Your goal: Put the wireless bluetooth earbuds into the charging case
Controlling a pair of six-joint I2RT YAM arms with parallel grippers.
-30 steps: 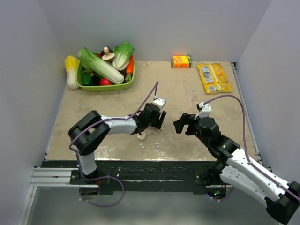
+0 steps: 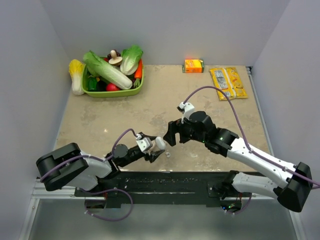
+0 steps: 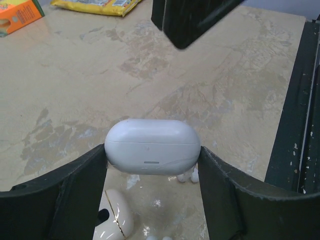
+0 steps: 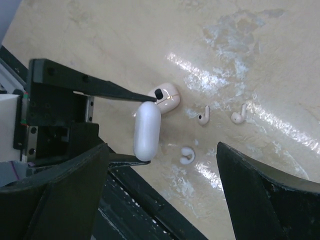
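Observation:
My left gripper (image 2: 156, 150) is shut on the white, pill-shaped charging case (image 3: 152, 145), seen end to end across its fingertips in the left wrist view. My right gripper (image 2: 174, 135) hangs open just right of the case, its fingers framing it from above in the right wrist view. On the table below lie small white earbuds (image 4: 202, 117), a curled white piece (image 4: 186, 155), and a larger white rounded object with a black spot (image 4: 167, 97), partly hidden by the left gripper.
A green basket of vegetables (image 2: 86, 88) stands at back left, with a pale cabbage beside it. An orange box (image 2: 192, 65) and a yellow bag (image 2: 228, 83) lie at back right. The table's middle is clear; its dark front edge lies below the left gripper.
The left arm has swung toward the front edge with the case held in its gripper. The right arm has moved left, bringing its open gripper close to the case.

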